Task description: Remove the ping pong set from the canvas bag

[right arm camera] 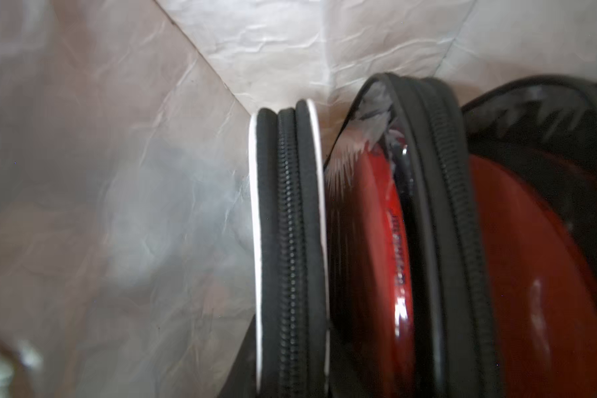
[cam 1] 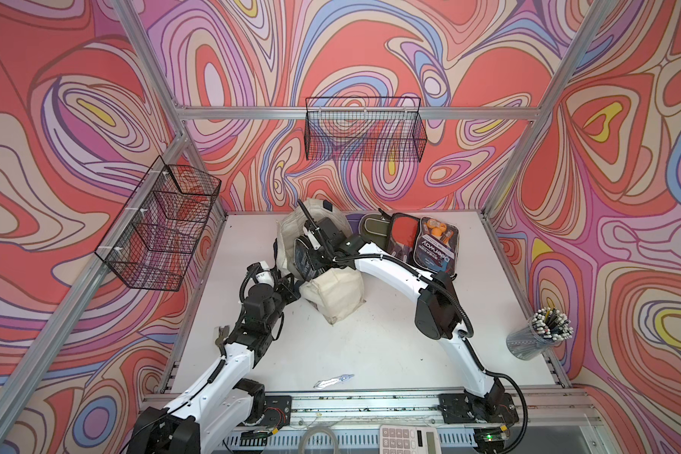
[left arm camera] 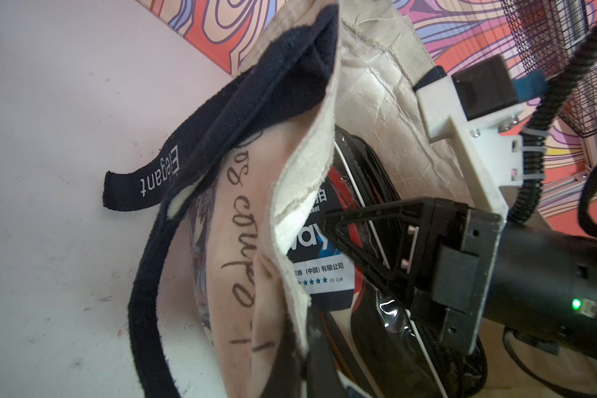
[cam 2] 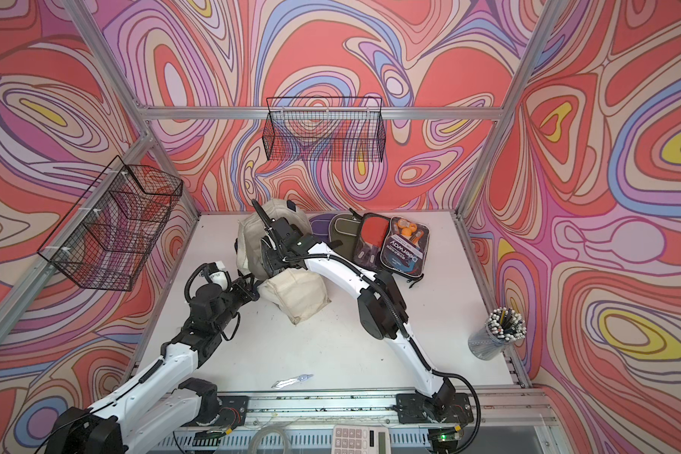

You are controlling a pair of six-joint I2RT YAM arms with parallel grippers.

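The cream canvas bag (cam 1: 336, 293) lies open at the left middle of the table. My left gripper is shut on the bag's rim. In the right wrist view, a slim black zipped ping pong set (right arm camera: 290, 252) with white piping stands on edge inside the bag. My right gripper reaches into the bag with its fingers (right arm camera: 240, 364) on either side of that set, close against it; whether they grip it cannot be told. Beside it stand more cases with red paddles (right arm camera: 384, 245). In the left wrist view, a printed label (left arm camera: 328, 265) shows on a set.
Several cases, among them a red paddle case (cam 1: 405, 229) and one with orange balls (cam 1: 436, 246), lie at the back right. A cup of pens (cam 1: 533, 339) stands at the far right. A small white and blue object lies on the front middle of the table.
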